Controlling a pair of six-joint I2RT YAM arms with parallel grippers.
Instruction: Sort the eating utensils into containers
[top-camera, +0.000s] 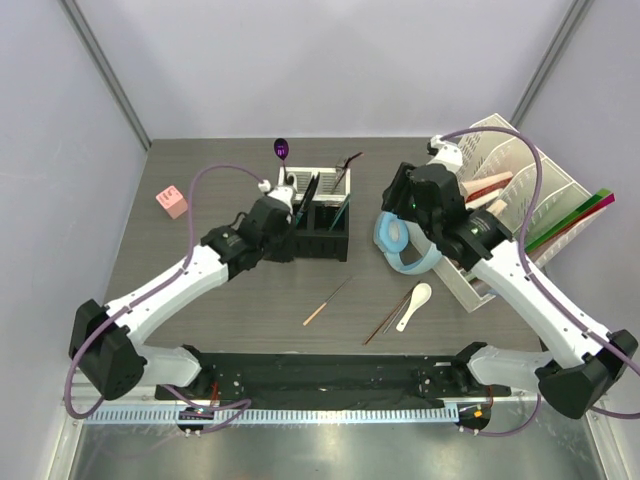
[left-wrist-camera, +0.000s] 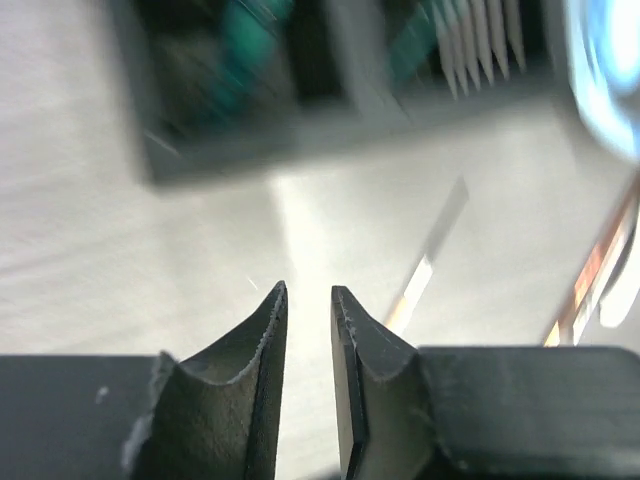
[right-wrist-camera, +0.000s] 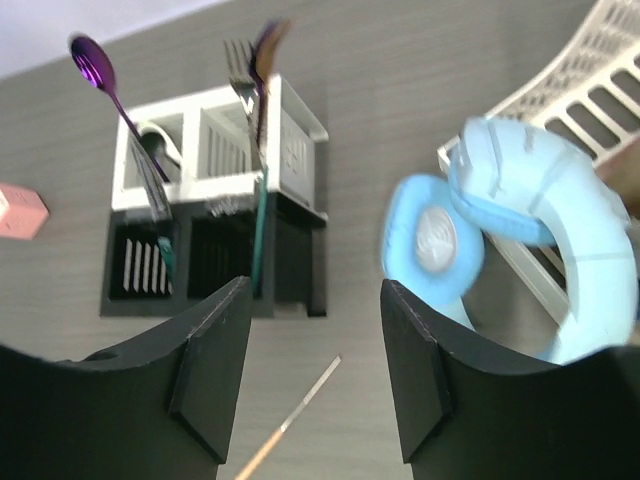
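Observation:
The black-and-white caddy (top-camera: 320, 240) at back centre holds several utensils, among them a purple spoon (right-wrist-camera: 92, 60) and a fork (right-wrist-camera: 240, 75). My left gripper hangs near its front left, fingertips slightly apart and empty. My right gripper is open and empty, to the right of the caddy, high by a blue object (top-camera: 418, 262). On the front table lie a thin utensil with a light handle (top-camera: 315, 313), a white spoon (top-camera: 418, 298) and several sticks (top-camera: 385, 322).
A white slotted rack (top-camera: 480, 150) with boards fills the right side. A pink cube (top-camera: 172, 201) sits at the left. The table's front left (top-camera: 180, 310) is clear.

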